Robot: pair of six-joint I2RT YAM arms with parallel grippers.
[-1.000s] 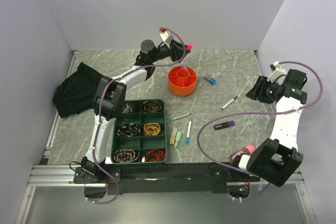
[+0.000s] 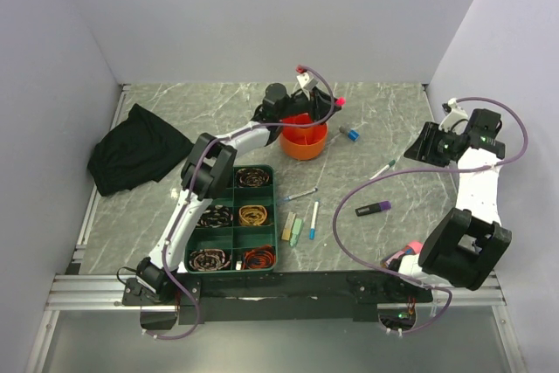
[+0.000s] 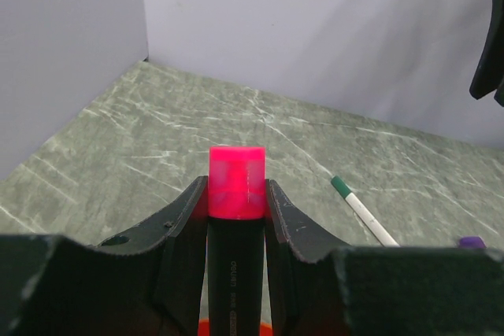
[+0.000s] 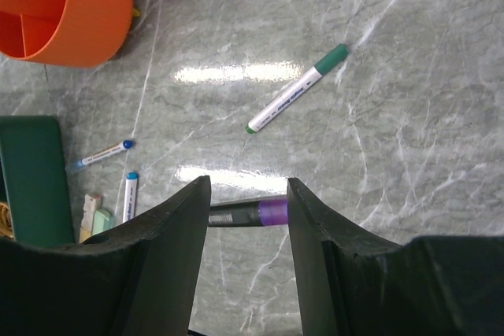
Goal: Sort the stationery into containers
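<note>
My left gripper (image 2: 328,102) is shut on a black marker with a pink cap (image 3: 236,182), held over the orange round organizer (image 2: 302,149). My right gripper is part open above the right of the table; beneath it a black-and-purple marker (image 4: 272,212) lies on the marble top. A green-capped marker (image 4: 296,88) lies beyond that. Blue-capped pens (image 4: 108,152), a small blue cylinder (image 2: 350,134) and pale green and tan pieces (image 2: 287,226) also lie loose.
A green compartment tray (image 2: 274,249) with coiled items stands at front left. A black cloth (image 2: 135,150) lies at back left. Walls border the back and both sides. A pink object (image 2: 411,249) is at front right.
Over the last second my left gripper moved right and slightly down over the orange organizer with the marker. The right arm shifted slightly toward the back.
</note>
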